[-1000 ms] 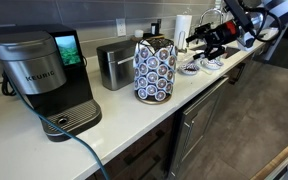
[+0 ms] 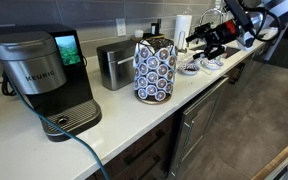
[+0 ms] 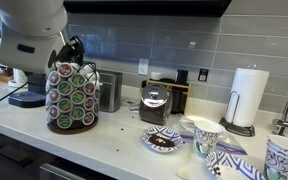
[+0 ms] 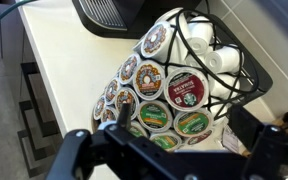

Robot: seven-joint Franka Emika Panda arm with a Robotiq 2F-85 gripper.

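Observation:
A carousel packed with coffee pods stands upright on the white counter. In exterior view 2 the white arm reaches in from the upper left, its black gripper by the top of the same pod carousel. My gripper is open, its dark fingers spread apart at the bottom of the wrist view. Beyond them show the rows of pods and the rack's curved black wire; no pod is visibly held. A black and silver Keurig coffee maker sits at the left of exterior view 1.
A stainless steel canister stands behind the carousel. Patterned bowls, cups and a paper towel roll occupy the far side. A cable crosses the counter's near edge. Bare counter lies between Keurig and carousel.

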